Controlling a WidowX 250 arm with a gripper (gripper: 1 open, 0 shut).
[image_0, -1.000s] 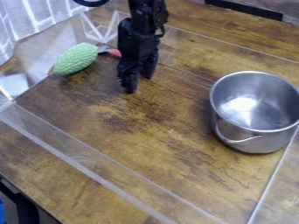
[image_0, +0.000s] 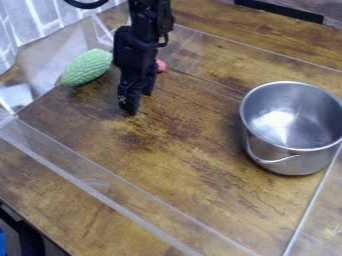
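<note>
The black robot arm reaches down from the top, its gripper (image_0: 131, 100) low over the wooden table near the upper left; whether its fingers are open or shut is too dark to tell. A green textured vegetable-like object (image_0: 86, 68) lies just left of the arm. A small red item (image_0: 160, 66) shows partly behind the arm, to its right. A steel pot (image_0: 290, 128) with a wire handle stands at the right.
The middle and lower table (image_0: 160, 180) is bare wood. Clear plastic edges run along the left, bottom and right. A light crumpled cloth or plastic sits at the upper left.
The arm and gripper have moved to the left, towards the green object. The red item now shows to the arm's right instead of its left. The pot has not moved.
</note>
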